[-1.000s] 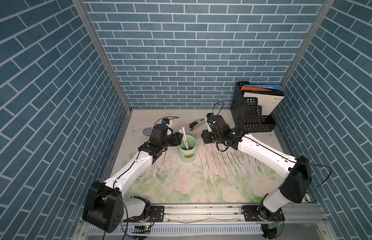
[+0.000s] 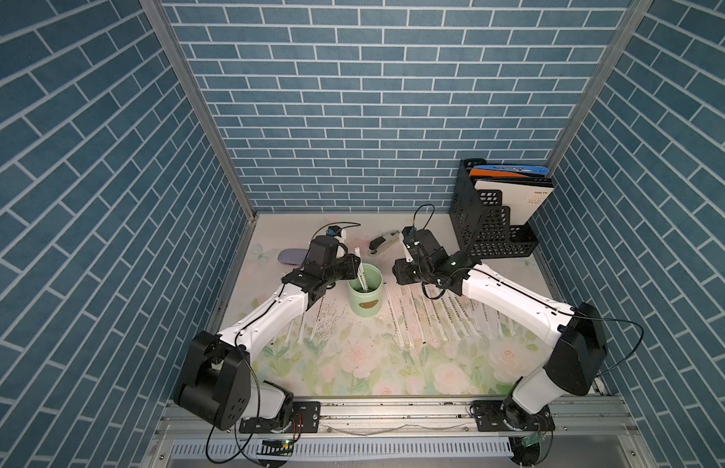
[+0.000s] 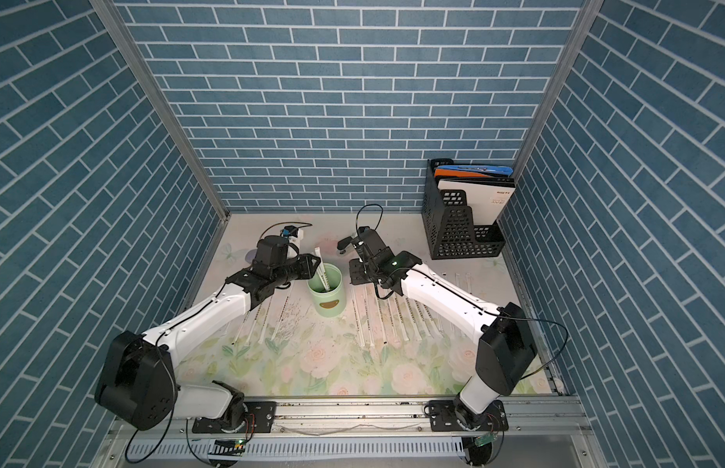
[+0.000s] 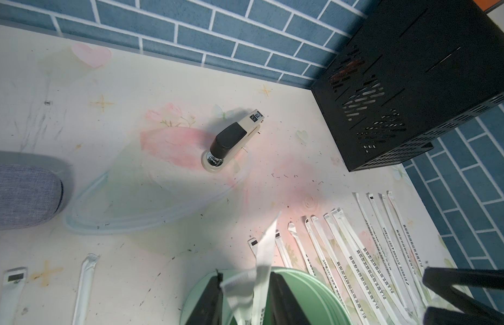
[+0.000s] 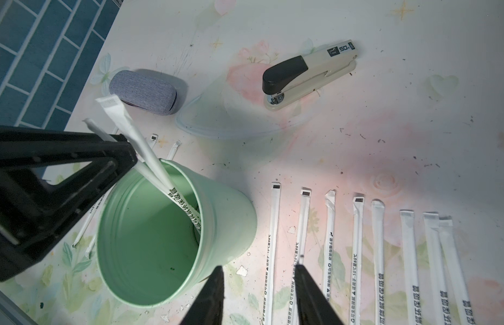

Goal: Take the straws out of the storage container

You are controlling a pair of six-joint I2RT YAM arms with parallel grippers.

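The green container (image 5: 225, 216) holds two paper-wrapped straws (image 5: 133, 132), leaning up out of its far rim. My left gripper is at their upper ends, its fingers on either side of them; whether it grips them is unclear. Just right of the container my right gripper is part open above the table, nothing seen between its fingers. Many straws (image 5: 409, 254) lie in rows on the table to the right of the container, and several (image 4: 86, 281) lie to its left.
Behind the container are a stapler (image 5: 306, 75) and a grey case (image 5: 142, 91). A black file holder (image 2: 495, 234) with folders stands at the back right. The table (image 2: 354, 374) is clear of objects at the front.
My left arm has moved forward and slightly right, its gripper now at the straws' upper ends. My right gripper has shifted slightly downward.
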